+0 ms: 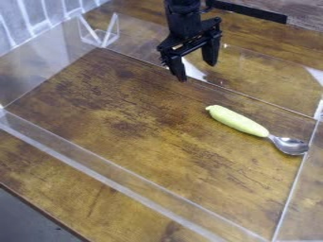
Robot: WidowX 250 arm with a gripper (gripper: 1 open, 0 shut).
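My black gripper (192,59) hangs over the far side of the table at top centre, open, its two fingers pointing down and apart. Lower right on the wooden table (113,142) lies a pale yellow-green elongated object (235,120), and at its right end is a silver spoon (288,145), its bowl toward the right. The gripper is well above and left of both, apart from them.
Clear plastic barriers (164,197) border the work area on its sides. White railings (32,19) stand at the top left. The middle and left of the wooden surface are clear.
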